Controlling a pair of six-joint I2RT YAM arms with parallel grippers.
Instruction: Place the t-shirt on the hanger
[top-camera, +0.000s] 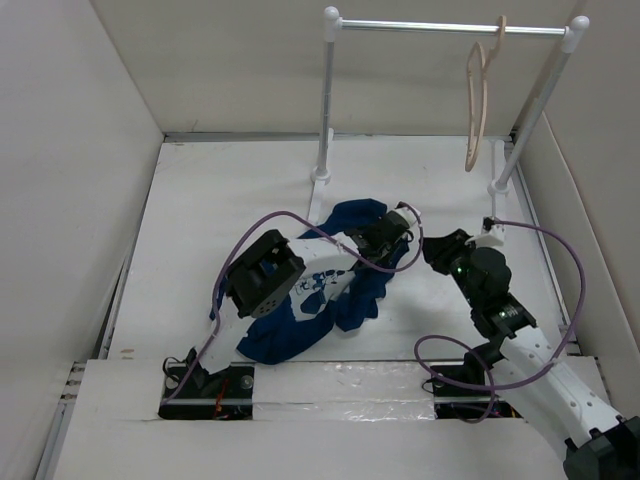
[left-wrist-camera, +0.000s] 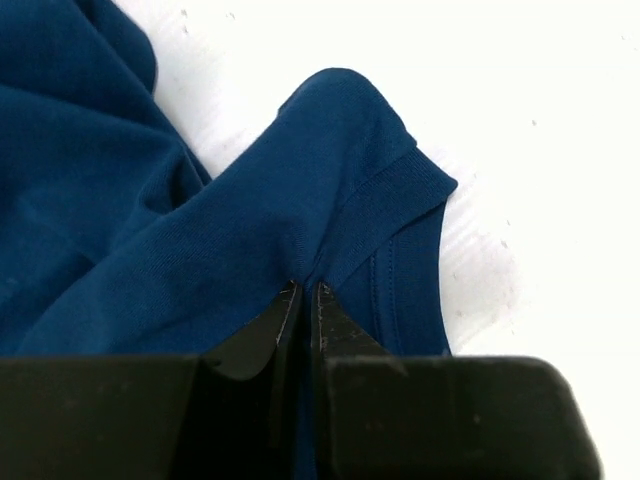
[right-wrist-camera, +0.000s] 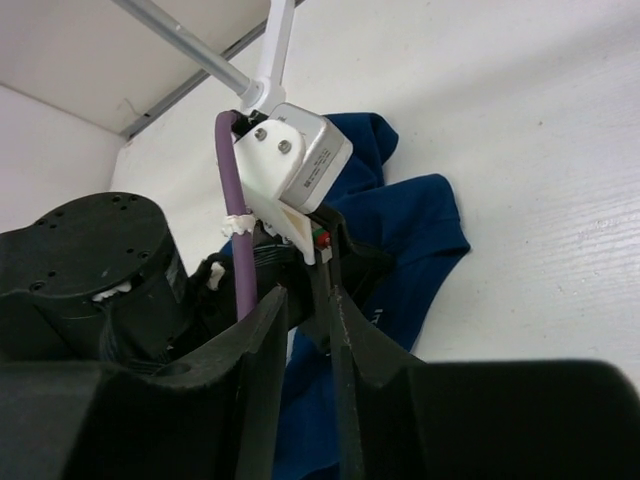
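A dark blue t shirt (top-camera: 285, 335) with a white print lies crumpled on the white floor. My left gripper is over its right part, shut, its tips on a folded edge of the cloth (left-wrist-camera: 340, 150); whether fabric is between them is hard to see. My right gripper (top-camera: 432, 245) is right of the shirt, pointing toward the left arm, with a narrow gap between its fingertips in the right wrist view. A wooden hanger (top-camera: 479, 105) hangs from the rail at the top right.
A white rack (top-camera: 450, 27) stands at the back on two posts. Bare floor (top-camera: 210, 190) lies left of and behind the shirt. Walls enclose the sides, and purple cables loop over both arms.
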